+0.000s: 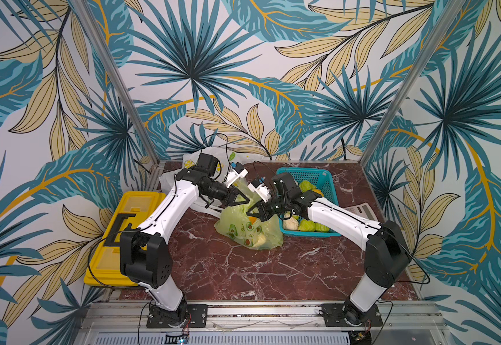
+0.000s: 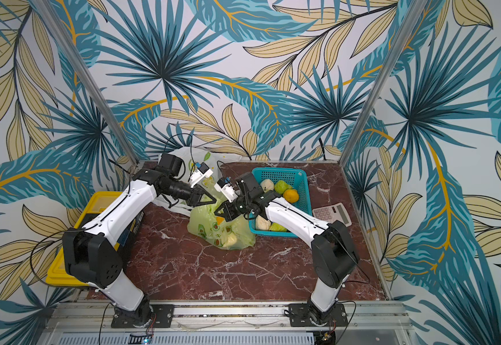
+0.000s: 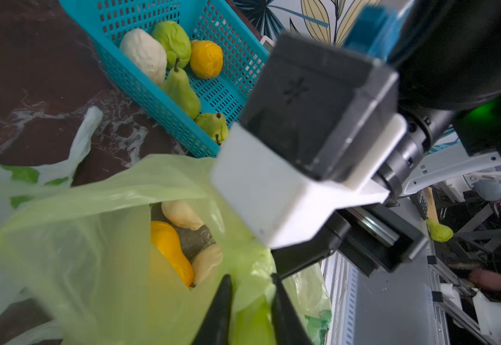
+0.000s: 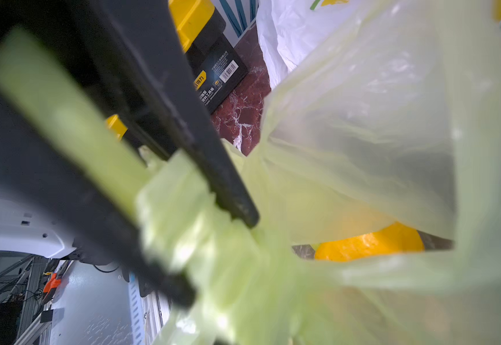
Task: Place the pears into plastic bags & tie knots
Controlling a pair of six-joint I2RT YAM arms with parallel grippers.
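A light-green plastic bag (image 1: 244, 227) stands on the table between the arms, its mouth gaping in the left wrist view. Inside it lie a yellow fruit (image 3: 171, 251) and pale fruit (image 3: 182, 215). My left gripper (image 1: 240, 201) is part open at the bag's top, with a strip of gathered film between its fingers in both wrist views. The right gripper (image 2: 221, 212) is shut at the bunched film beside it; its fingertips are mostly hidden by the bag. Green pears (image 3: 181, 95) lie in the teal basket (image 3: 141, 103), right of the bag.
Also in the basket are an orange fruit (image 2: 290, 196) and several pale and green ones. A white plastic bag (image 1: 175, 182) lies behind my left arm. At far left stands a yellow-lidded toolbox (image 1: 103, 264); a calculator (image 2: 332, 214) lies right. The front table is clear.
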